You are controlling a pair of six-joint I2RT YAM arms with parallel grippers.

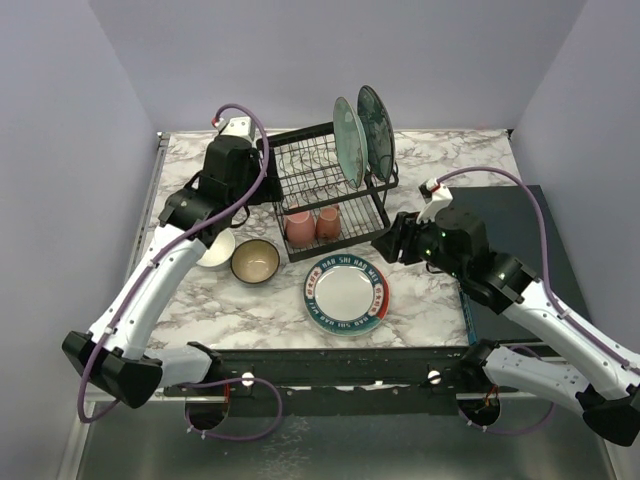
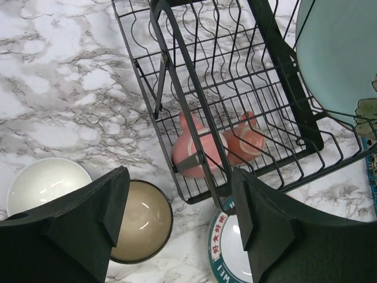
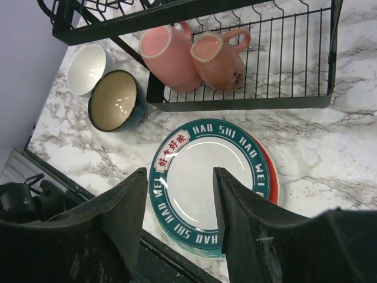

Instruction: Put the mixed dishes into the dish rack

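Observation:
A black two-tier rack (image 1: 300, 150) holds two upright green plates (image 1: 350, 145) at its upper right; a pink mug (image 3: 168, 59) and an orange-pink mug (image 3: 218, 65) sit in its lower tier. A white bowl (image 2: 47, 186) and brown bowl (image 1: 254, 262) lie left of it. Plates (image 1: 345, 295) with a teal lettered rim lie stacked in front. My left gripper (image 1: 263, 175) is open over the rack's left end, nothing between its fingers. My right gripper (image 1: 398, 238) hangs open and empty right of the rack's front, above the plates in its wrist view.
A dark board (image 1: 520, 300) covers the counter's right side. Walls stand left, right and behind. Bare marble (image 1: 180, 310) shows at front left and behind the right of the rack.

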